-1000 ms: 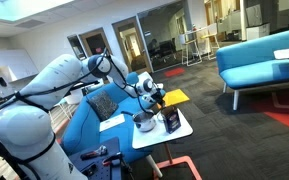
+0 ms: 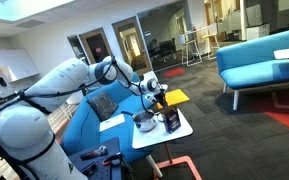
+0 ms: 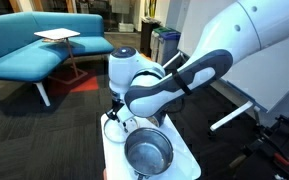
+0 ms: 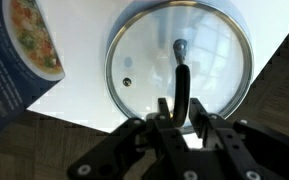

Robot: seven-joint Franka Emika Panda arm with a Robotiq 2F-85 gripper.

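Note:
In the wrist view a round clear lid (image 4: 144, 65) with a metal rim lies on the white table. Its dark handle (image 4: 182, 85) runs down between the fingers of my gripper, which stands part open on either side of it. Whether the fingers touch the handle cannot be made out. A grey pot (image 3: 149, 150) sits on the table beside the lid (image 3: 113, 130) in exterior view 2. There the gripper is low over the lid, its fingertips hard to pick out.
A dark box (image 2: 171, 119) with a food picture stands on the small white table (image 2: 184, 128), close to the lid. The table's edge is near. Blue sofas (image 2: 259, 62) stand around, with open carpet to the right.
My arm's front end has moved slightly to the right over the last second. The pot and the box appear unmoved.

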